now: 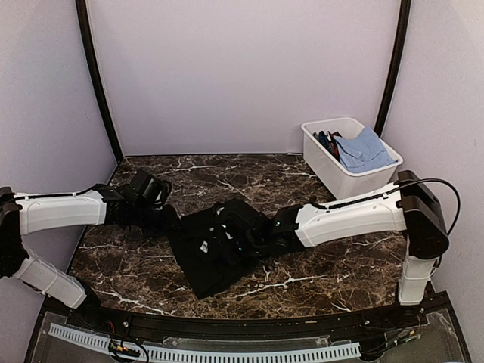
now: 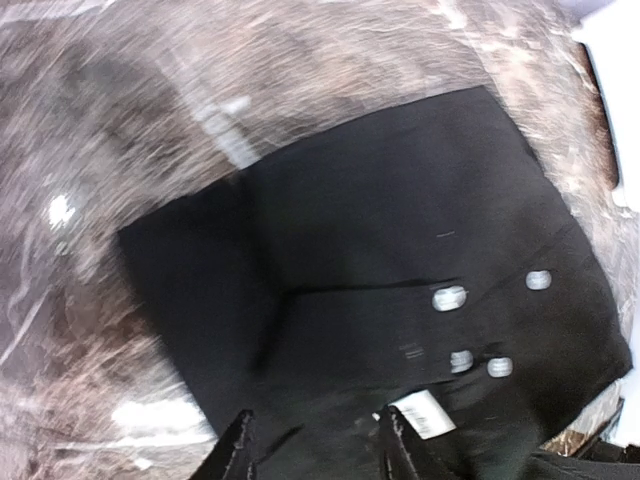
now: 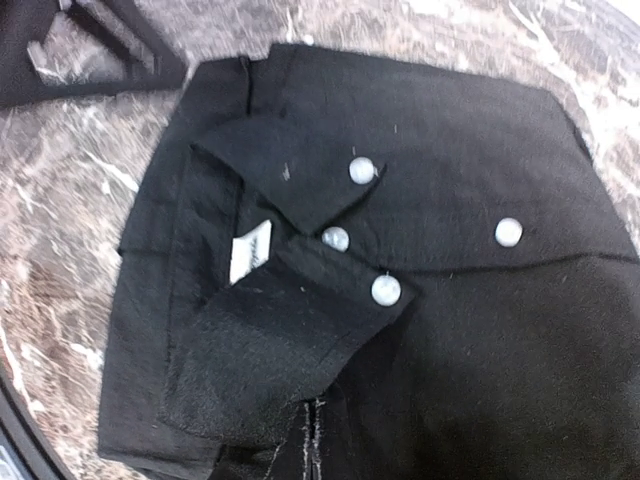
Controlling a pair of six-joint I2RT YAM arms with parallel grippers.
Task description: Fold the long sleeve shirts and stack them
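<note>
A black shirt (image 1: pixel 200 265), folded to a compact shape, lies on the marbled table with its collar and white label facing up. In the left wrist view my left gripper stands open above the shirt (image 2: pixel 330 220), its fingertips apart and no cloth between them. My right gripper is shut, its tips at the lower edge of the collar (image 3: pixel 280 350) in the right wrist view. Whether any fabric is pinched there cannot be made out. Pale round buttons and the label (image 3: pixel 250 252) show beside the collar. The right arm covers part of the shirt from above.
A white bin (image 1: pixel 352 181) stands at the back right, holding a light blue garment (image 1: pixel 364 151) and darker clothes. Bare table (image 1: pixel 234 172) lies behind the shirt and along its front left side.
</note>
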